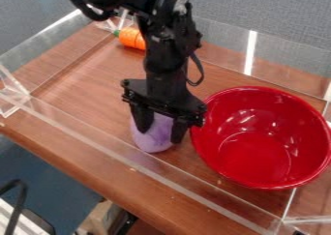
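Note:
The black gripper (158,117) hangs at the centre, pointing down over a purple rounded object (150,139) on the wooden table. Its fingers surround the top of that object, and whether they are closed on it is hard to tell. A large red bowl (262,142) stands just to the right, close beside the gripper.
An orange carrot-like item (132,40) lies at the back behind the arm. Clear walls edge the wooden table (77,84). The left part of the tabletop is free.

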